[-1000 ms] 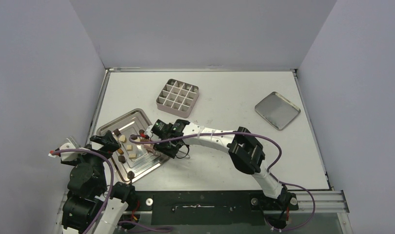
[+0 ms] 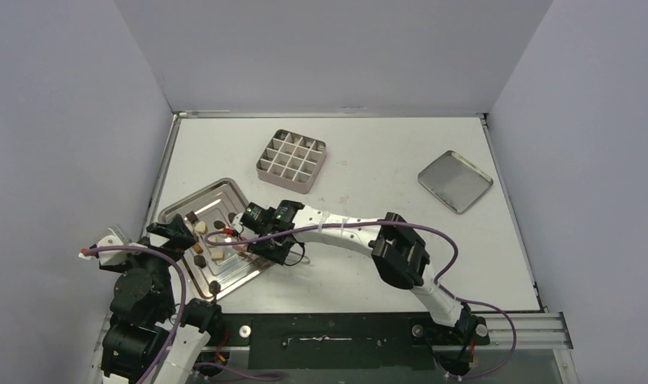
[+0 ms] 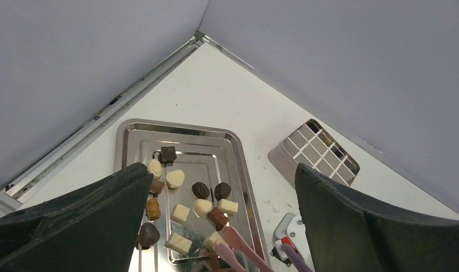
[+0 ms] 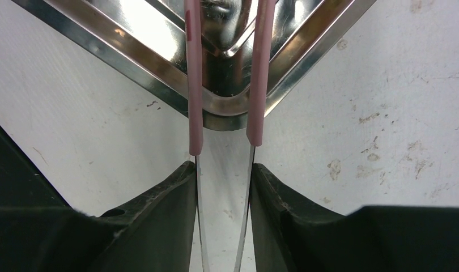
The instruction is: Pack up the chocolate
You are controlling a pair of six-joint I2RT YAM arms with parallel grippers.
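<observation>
Assorted dark, white and brown chocolates lie on a steel tray at the left; a white square piece is among them. A pink compartment box stands behind it. My right gripper reaches low over the tray's right part; in the left wrist view its pink fingers are among the chocolates. In the right wrist view they run past the tray's corner, their tips out of frame, so what is between them is hidden. My left gripper hangs open at the lower left, apart from the tray's contents.
An empty small metal tray lies at the right. The table's back centre-right is clear. Side walls and a back wall bound the table.
My right arm's wrist has shifted slightly left and down in the top view. The left arm has not moved.
</observation>
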